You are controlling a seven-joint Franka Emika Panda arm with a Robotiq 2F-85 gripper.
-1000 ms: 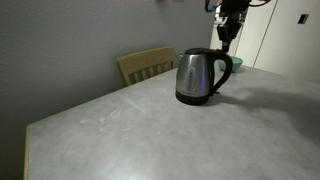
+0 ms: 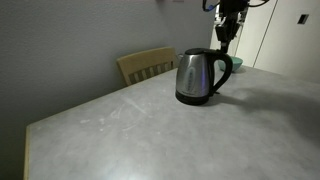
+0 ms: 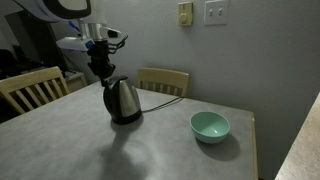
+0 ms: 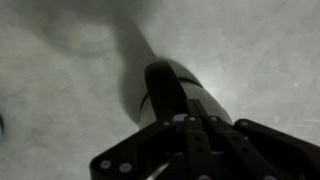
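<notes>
A steel kettle with a black lid, base and handle [image 2: 193, 76] stands upright on the grey table. Its handle faces right in the first exterior view and toward the near left in the second, where the kettle [image 3: 127, 103] is seen from the handle side. My gripper [image 2: 224, 46] points down at the top of the handle, close above or touching it; which one, I cannot tell. It looks shut, with nothing showing between its fingers. From the wrist, the black handle [image 4: 163, 88] reaches out from under the gripper, which hides much of the kettle.
A mint-green bowl [image 3: 210, 126] sits on the table, well apart from the kettle. Wooden chairs [image 2: 147, 65] stand at the table's edge. A dark cord [image 3: 163, 104] runs behind the kettle. Much of the grey tabletop [image 2: 120, 135] is bare.
</notes>
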